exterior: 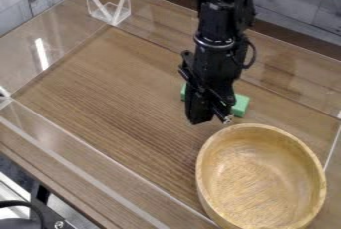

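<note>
The black gripper (202,112) is low over the middle of the wooden table, pointing down, in front of a green block (237,105) that it partly hides. Its fingers look shut, with nothing seen between them. A large tan oval bowl (260,178) lies at the near right, just below the gripper.
A clear plastic V-shaped piece (111,6) stands at the back left. The left and middle of the table (107,99) are otherwise bare. A wooden ledge runs along the back right, and dark cables show at the lower left.
</note>
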